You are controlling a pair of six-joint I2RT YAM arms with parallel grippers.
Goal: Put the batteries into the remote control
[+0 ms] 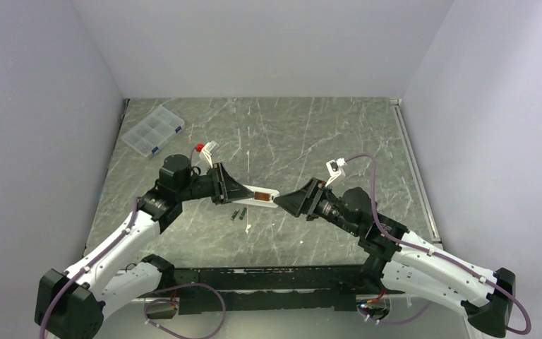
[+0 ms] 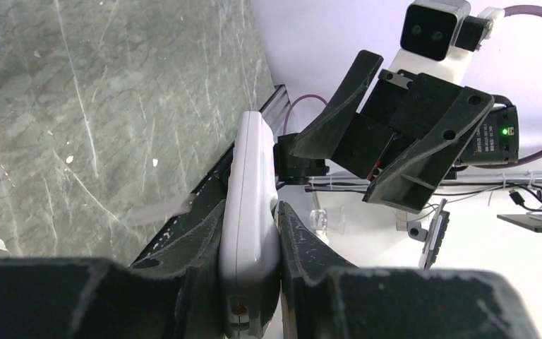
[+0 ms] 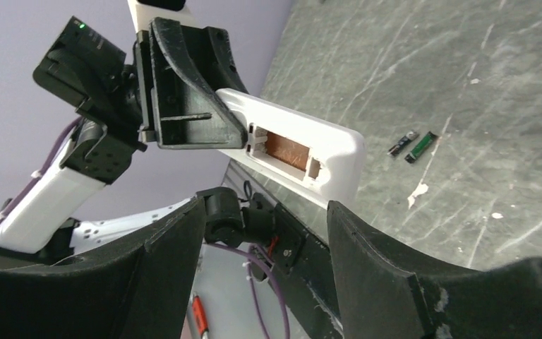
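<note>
My left gripper (image 1: 240, 192) is shut on the white remote (image 1: 265, 191) (image 2: 249, 176) (image 3: 335, 159), held above the table. Its battery compartment (image 3: 286, 152) shows a brown interior, with no batteries visible in it. My right gripper (image 1: 286, 200) stands open at the remote's free end, with nothing between its fingers. Two small batteries, one dark (image 3: 402, 143) and one green (image 3: 420, 147), lie on the table below the remote.
A clear divided plastic case (image 1: 152, 131) sits at the back left. The grey marble table (image 1: 324, 127) is mostly bare at the back and right, enclosed by pale walls.
</note>
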